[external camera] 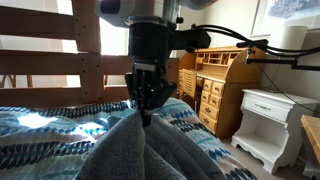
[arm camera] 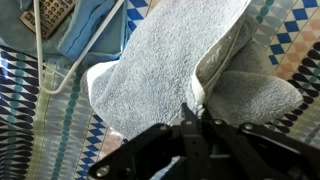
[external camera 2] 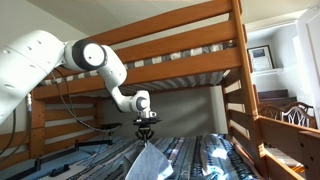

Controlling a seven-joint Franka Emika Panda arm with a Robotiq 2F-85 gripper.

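Note:
A grey towel (external camera: 155,152) rises in a peak from the patterned bed. At that peak my gripper (external camera: 147,118) is shut on a pinched fold of it. From the other exterior view, the towel (external camera 2: 148,164) hangs below the gripper (external camera 2: 146,139), spreading out toward the bed. In the wrist view the towel (arm camera: 160,70) fills the middle, with a raised fold running up from the gripper. Part of the cloth behind the fold is hidden.
A patterned bedspread (external camera: 40,140) covers the bed, with wooden rails (external camera: 45,96) behind. A blue-grey object (arm camera: 92,27) and a white cable (arm camera: 42,50) lie by the towel. An upper bunk (external camera 2: 170,70) overhangs the arm. A white nightstand (external camera: 265,125) stands to the right.

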